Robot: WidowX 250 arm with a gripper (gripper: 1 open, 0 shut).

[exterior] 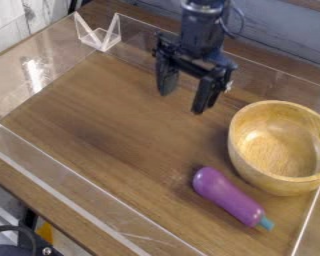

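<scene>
My black gripper (187,80) hangs at the upper middle of the camera view, its fingers spread open and pointing down over bare wood, with nothing seen between them. A wide yellow bowl (279,170) stands at the right, below and right of the gripper. A purple object with a teal tip (223,191), shaped like an eggplant or a marker, lies at the lower right, in front of the bowl.
The wooden tabletop (103,140) is clear across the left and middle. A clear plastic piece (99,33) sits at the upper left near the back edge. Cables show at the bottom left corner.
</scene>
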